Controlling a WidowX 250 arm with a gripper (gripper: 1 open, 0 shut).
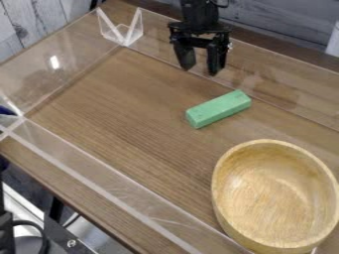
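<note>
My black gripper (201, 50) is at the top centre, its two dark fingers spread apart and low near the wooden table (106, 129), with nothing seen between them. A mint-green block (219, 108) lies below and slightly right of it, apart from the fingers.
A large pale wooden bowl (271, 193) fills the lower right. A clear plastic container (121, 25) stands at the top left. Dark cables (34, 230) show at the bottom left corner. The middle and left of the table are clear.
</note>
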